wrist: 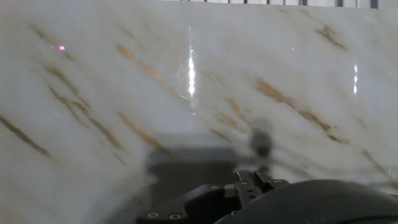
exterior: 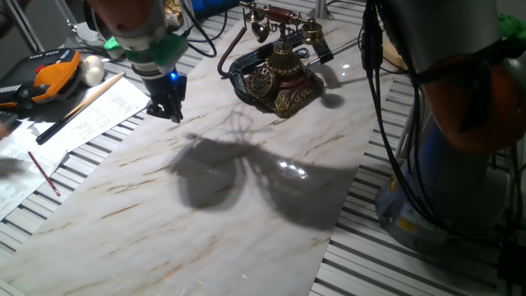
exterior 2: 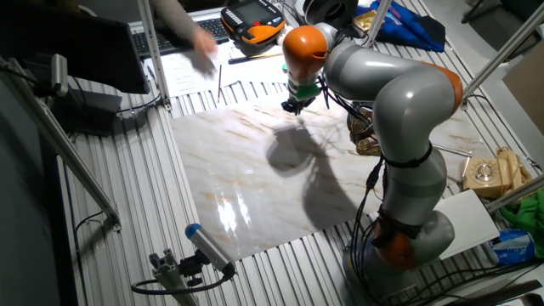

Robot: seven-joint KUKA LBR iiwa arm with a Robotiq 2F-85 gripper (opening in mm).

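High over the far left part of the marble-patterned board (exterior: 164,247) hangs my gripper (exterior: 176,117), clear of the surface. In the wrist view, the fingertips of my gripper sit close together at the bottom edge, and nothing shows between them. It looks shut. An ornate old-style telephone (exterior: 283,82), dark with gold trim, stands on the board to the gripper's right in exterior view 1. In exterior view 2 the arm hides much of this telephone (exterior 2: 361,127).
Papers (exterior: 99,111), a pencil (exterior: 44,173) and an orange-black device (exterior: 41,78) lie beyond the board's left edge. A person's hand (exterior 2: 204,42) is blurred over there. A beige telephone (exterior 2: 486,174) stands far right. The board's middle is bare.
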